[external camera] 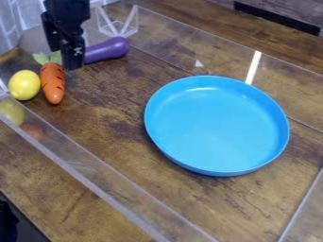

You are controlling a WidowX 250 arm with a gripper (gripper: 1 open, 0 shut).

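The black gripper (67,52) hangs at the top left with its fingers open, above and just behind an orange toy carrot (53,83) with green leaves. A purple toy eggplant (104,50) lies right of the gripper. A yellow lemon-like toy (25,84) is left of the carrot. A large blue plate (216,127) lies on the wooden floor to the right.
Clear plastic walls (89,184) border the wooden area, with reflections of the toys at the left. Bare wood lies between the toys and the plate and at the back right.
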